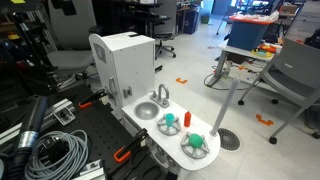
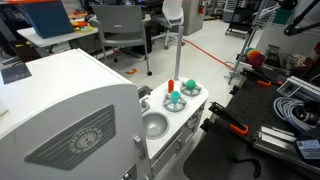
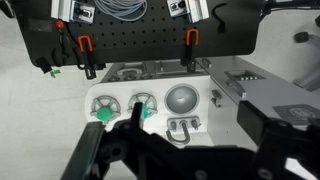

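Observation:
In the wrist view my gripper is wide open over a white toy kitchen counter, nothing visible between its fingers. A green object (image 1: 195, 140) and a teal one (image 1: 169, 118) sit on the two stove burners. Between the burners and the counter's far edge stands a small red bottle (image 1: 187, 118); I cannot make it out in the wrist view. The round grey sink (image 3: 182, 98) looks empty, with a faucet (image 1: 163, 95) beside it. I cannot pick out the gripper in either exterior view.
A tall white cabinet (image 1: 125, 65) closes one end of the counter. Alongside runs a black table (image 3: 150, 40) with orange clamps (image 3: 191, 42) at its edge and a coiled cable (image 1: 60, 155). Beyond the counter, the floor is mostly open towards a grey chair (image 1: 290, 75).

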